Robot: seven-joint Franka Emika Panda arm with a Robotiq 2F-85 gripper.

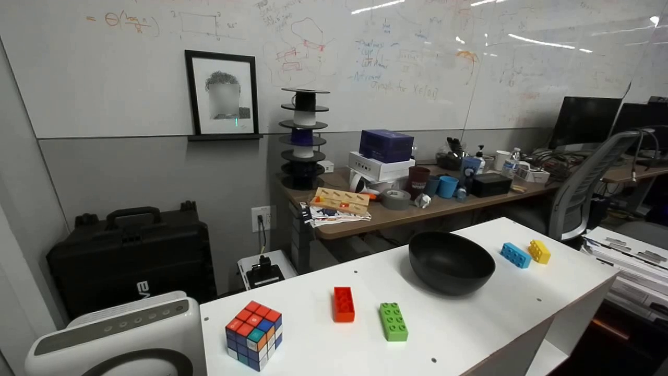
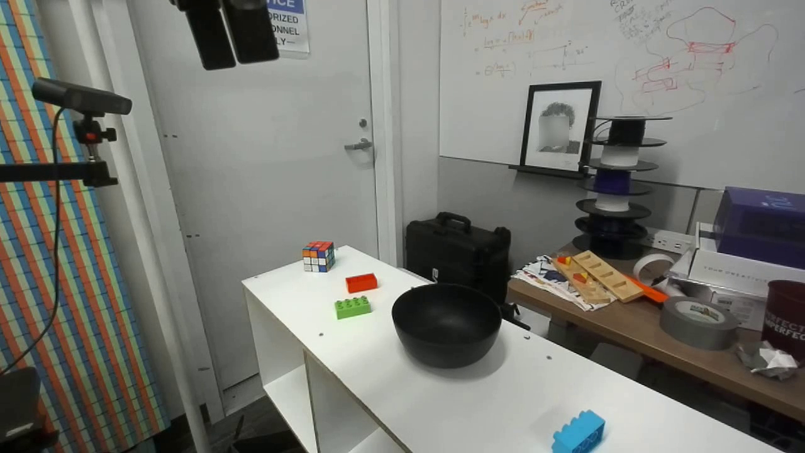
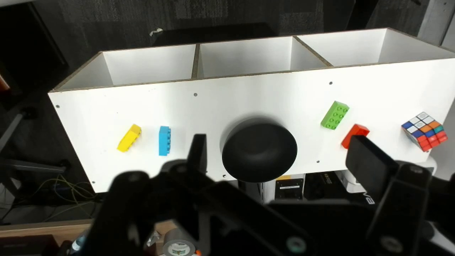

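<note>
A black bowl [image 1: 452, 263] stands upright and looks empty near the middle of the white tabletop. A red brick [image 1: 344, 304] and a green brick [image 1: 393, 322] lie on one side of it, with a Rubik's cube [image 1: 254, 335] farther out. Across the bowl are a blue brick [image 1: 515, 256] and a yellow brick [image 1: 539, 251]. My gripper is high above the table, its fingers wide apart and nothing held between them. One finger [image 3: 367, 160] covers part of the view beside the red brick. Exterior view 2 catches only the gripper's dark lower end at the top.
The white shelf unit's top [image 3: 264, 96] has bare room between the bowl and the bricks. Its open compartments [image 3: 247, 55] face one side. Opposite stands a cluttered brown desk [image 1: 401, 216]. A white appliance [image 1: 119, 344] stands close to the cube's end.
</note>
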